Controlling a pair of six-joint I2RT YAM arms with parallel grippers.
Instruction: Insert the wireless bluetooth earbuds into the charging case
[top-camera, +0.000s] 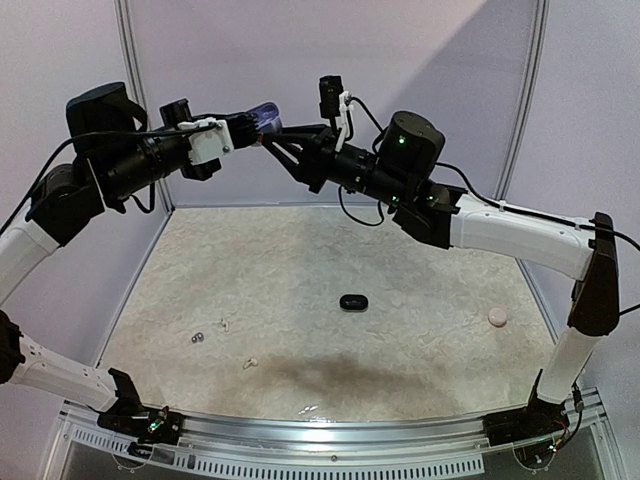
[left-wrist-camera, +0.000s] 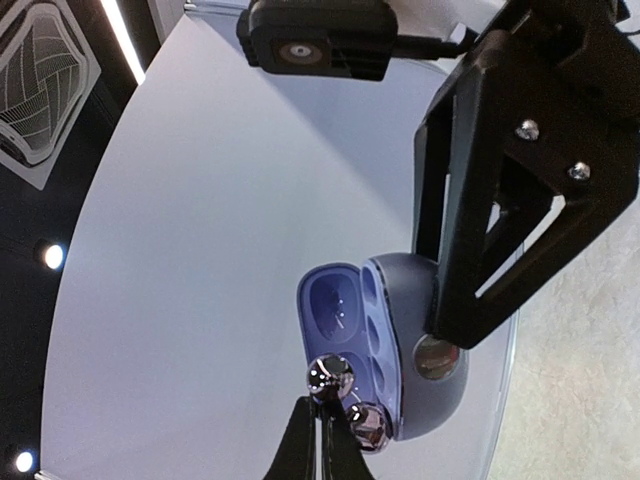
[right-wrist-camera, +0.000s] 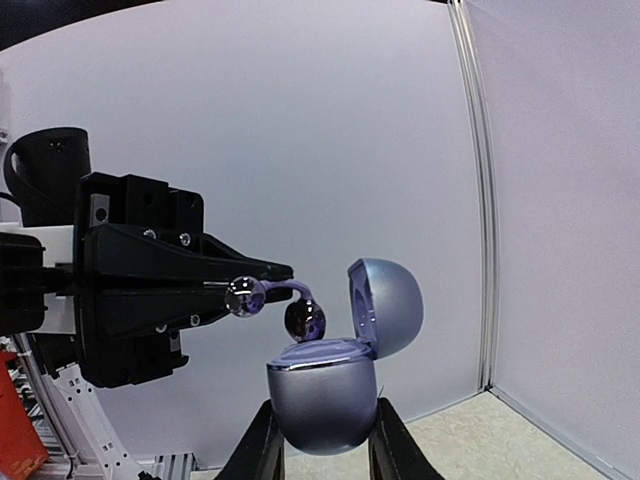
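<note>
The lilac charging case (right-wrist-camera: 322, 400) stands open in the air, lid (right-wrist-camera: 395, 305) raised, held by my right gripper. Its empty-looking wells (left-wrist-camera: 335, 305) face up in the left wrist view. My left gripper is shut on a lilac earbud (left-wrist-camera: 330, 378) with shiny rounded ends, held just above the case beside the lid. In the top view the two grippers meet high over the table, and the case (top-camera: 266, 116) is small and partly hidden by them.
Below on the pale table (top-camera: 300, 250) lie a black oval case (top-camera: 353, 302), a pink round item (top-camera: 497, 316) and several small pieces at the left. Walls enclose the back and sides.
</note>
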